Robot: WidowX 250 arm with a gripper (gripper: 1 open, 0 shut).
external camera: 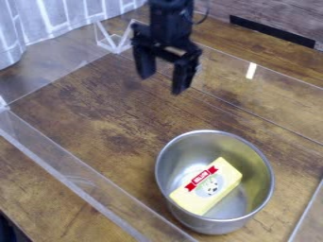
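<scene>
A steel pot (177,203) stands on the wooden table at the lower right. Inside it lies a yellow block (202,194) with a red label and a small printed picture. High in the middle of the view, well behind and above the pot, the black gripper (163,70) hangs open over the table, somewhat blurred, with nothing visible between its fingers.
Clear panels or edges run along the left and right of the wooden table. A white curtain (32,33) is at the upper left. A small white wire item (111,38) is behind the arm. The table's middle is clear.
</scene>
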